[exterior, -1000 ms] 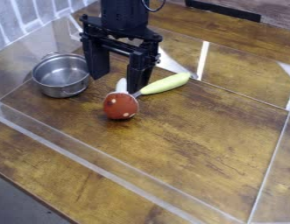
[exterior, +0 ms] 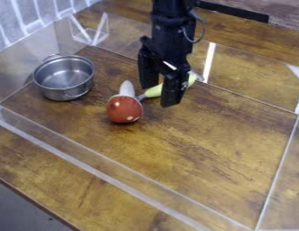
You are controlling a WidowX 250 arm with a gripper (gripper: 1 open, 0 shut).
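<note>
My black gripper (exterior: 165, 78) hangs open above the middle of the table, over a metal utensil with a pale green handle (exterior: 185, 83) that it partly hides. Left of and below the gripper, a red spotted mushroom-like toy (exterior: 125, 110) with a white stem lies on the wood. A steel pot (exterior: 63, 79) stands on the left, apart from the toy and the gripper.
The wooden table (exterior: 188, 171) is clear across the front and right. Transparent strips or panels (exterior: 279, 189) border the area, with a white brick-patterned wall at the top left and a dark edge at the top right.
My gripper has moved right, away from the pot and above the metal utensil, and has turned. The pot and the red toy have not visibly moved.
</note>
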